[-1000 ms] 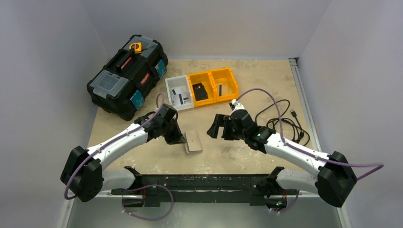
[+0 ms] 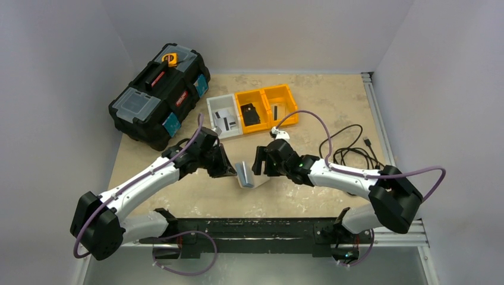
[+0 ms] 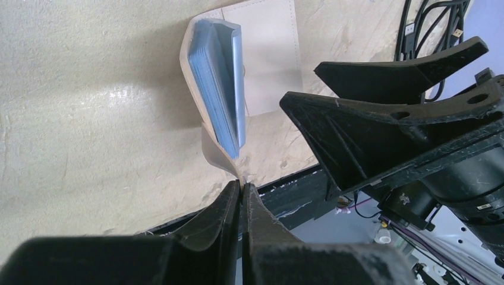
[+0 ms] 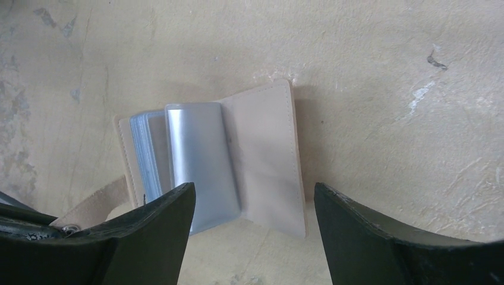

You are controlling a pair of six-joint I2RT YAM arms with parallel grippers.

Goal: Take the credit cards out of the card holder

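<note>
The beige card holder (image 4: 267, 157) lies open on the table, its snap-less cover spread flat to the right. Clear bluish sleeves (image 4: 202, 160) stand in a stack along its other half, the top one partly folded over. I cannot make out separate credit cards inside them. My left gripper is shut on the holder's thin strap (image 3: 217, 151), at the holder's near-left corner. Above the holder, my right gripper is open; in its wrist view the holder shows beyond and between the fingertips, with nothing gripped.
White and orange bins (image 2: 265, 105) stand behind the holder. A black toolbox (image 2: 156, 98) fills the back left, and coiled black cables (image 2: 356, 155) lie at right. Bare table surrounds the holder. Both grippers are close together.
The holder was closed a second ago; its cover now lies opened to the right. My right gripper came in leftward over it.
</note>
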